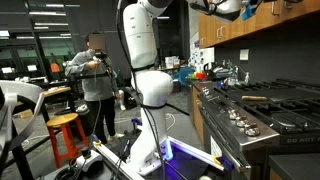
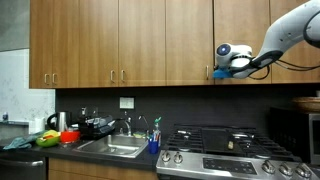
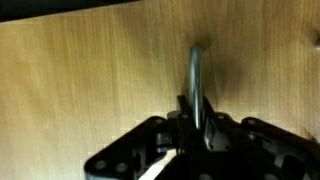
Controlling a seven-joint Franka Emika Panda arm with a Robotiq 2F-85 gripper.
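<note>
A slim metal bar handle (image 3: 195, 75) stands out from a wooden cabinet door (image 3: 110, 75), and in the wrist view its lower end runs in between the fingers of my gripper. The fingers are shut on the handle. From exterior view 2, the gripper (image 2: 214, 73) sits at the lower edge of the upper cabinets, beside the handle (image 2: 207, 72). The cabinet door (image 2: 190, 40) looks flush with its neighbours there. Near the top edge of exterior view 1, the gripper (image 1: 246, 12) is only partly visible.
Below the cabinets stands a stove (image 2: 228, 137) with black grates. A sink (image 2: 122, 145) and a blue container of utensils (image 2: 154, 145) lie to its left. More cabinets (image 2: 75, 45) line the wall. Someone (image 1: 97, 75) stands behind the arm, by a red stool (image 1: 66, 130).
</note>
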